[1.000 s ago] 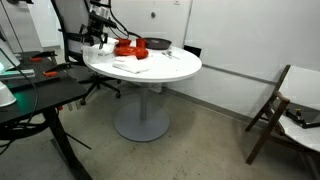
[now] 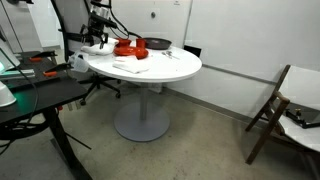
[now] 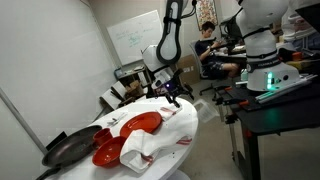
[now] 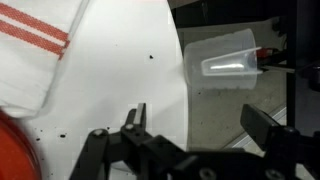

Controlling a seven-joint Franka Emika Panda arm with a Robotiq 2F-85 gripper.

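Note:
My gripper stands open above the edge of a white round table, and nothing shows between its fingers. A white towel with red stripes lies at the upper left of the wrist view. Below it, part of a red plate is visible. Past the table's edge, lower down, is a clear plastic container. In exterior view 2 the gripper hangs over the far side of the table, beyond the red plate.
A black pan, red bowls and a folded white towel occupy the near part of the table. The black arm bench stands beside it. A wooden chair is far right. Some white tabletop is bare.

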